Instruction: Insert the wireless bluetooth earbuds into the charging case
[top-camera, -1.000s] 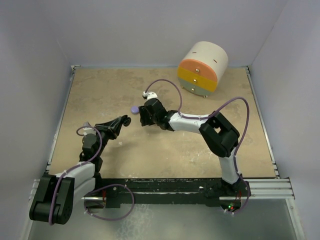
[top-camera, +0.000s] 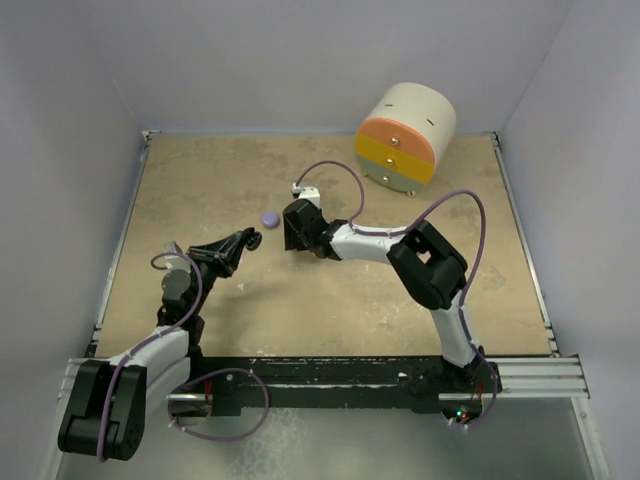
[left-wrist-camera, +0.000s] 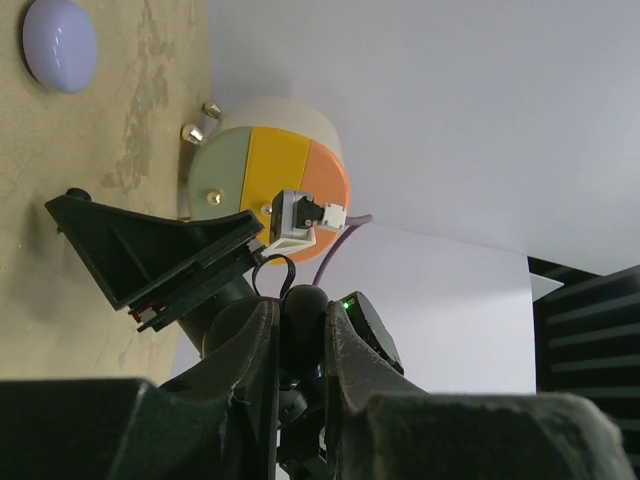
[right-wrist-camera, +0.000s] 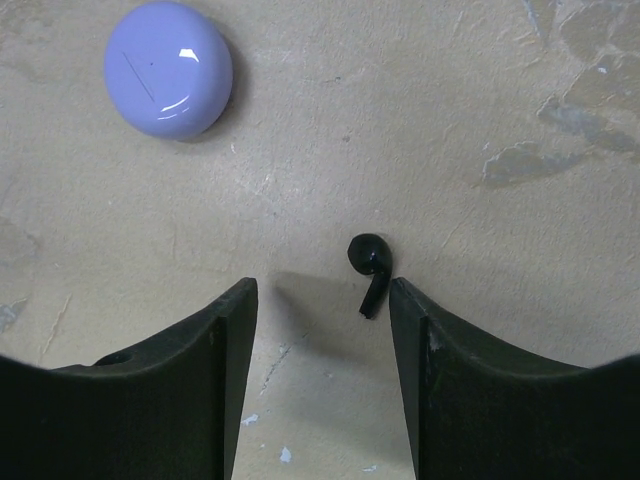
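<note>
In the right wrist view a black earbud lies on the table below my right gripper, whose open fingers are either side of it, slightly lower in frame. A round lilac object, possibly the charging case, lies up-left of it, also seen in the top view. My left gripper is raised left of them, with a glossy dark rounded object between its fingers; whether that is the open case or something else I cannot tell.
A cylindrical cabinet with orange, yellow and green bands stands at the back right. The table is mostly bare around both arms, with purple cables looping over them.
My right gripper has shifted down, slightly right and toward the back over the last second. The left arm is nearly still.
</note>
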